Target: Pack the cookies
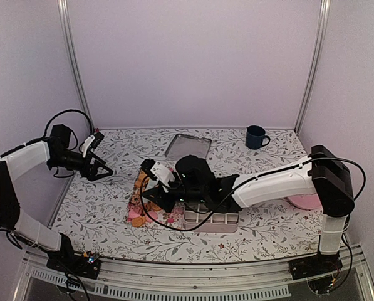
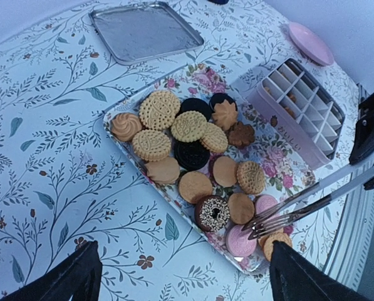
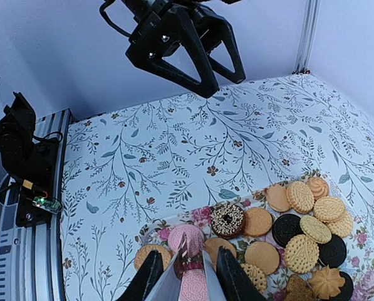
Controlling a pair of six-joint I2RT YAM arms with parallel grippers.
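Note:
My right gripper is shut on metal tongs (image 2: 299, 210), which reach down over the flowered cookie tray (image 2: 127, 100). In the left wrist view, the tong tips lie close together at the upper right edge of a pink round cookie (image 2: 240, 243); whether they grip it I cannot tell. A sprinkled chocolate ring (image 2: 212, 213), dark sandwich cookies (image 2: 192, 155) and several pale biscuits (image 2: 160, 110) share the tray. Beside it stands a pink box (image 2: 287, 122) with white compartments, a few brown cookies inside. My left gripper (image 1: 104, 162) hangs open and empty, left of the tray.
An empty grey metal tray (image 1: 188, 145) lies behind the cookies. A dark blue mug (image 1: 255, 137) stands at the back right, and a pink plate (image 1: 304, 201) lies partly behind the right arm. Patterned table cloth (image 1: 89, 216) is clear on the left.

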